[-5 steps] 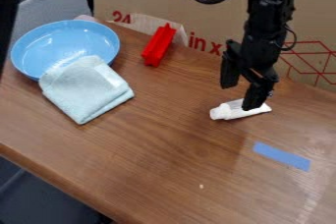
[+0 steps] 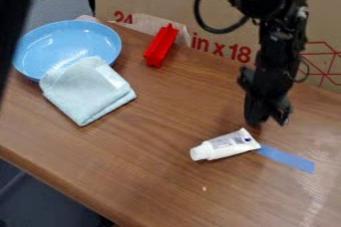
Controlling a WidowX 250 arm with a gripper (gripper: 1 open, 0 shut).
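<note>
The black gripper (image 2: 266,107) points down over the right part of the wooden table, shut, with nothing visible between its fingers. Just below and left of its tips lies a white tube (image 2: 224,145) on its side, cap toward the lower left, beside a strip of blue tape (image 2: 285,158).
A blue plate (image 2: 67,40) and a folded light cloth (image 2: 86,94) lie on the left, with a red object (image 2: 160,46) at the back. A cardboard box (image 2: 213,22) stands behind. The front middle of the table is clear.
The white tube has moved down and left, to the end of the tape strip. The gripper, earlier down on the tube, now sits slightly right of and above it, apart from it.
</note>
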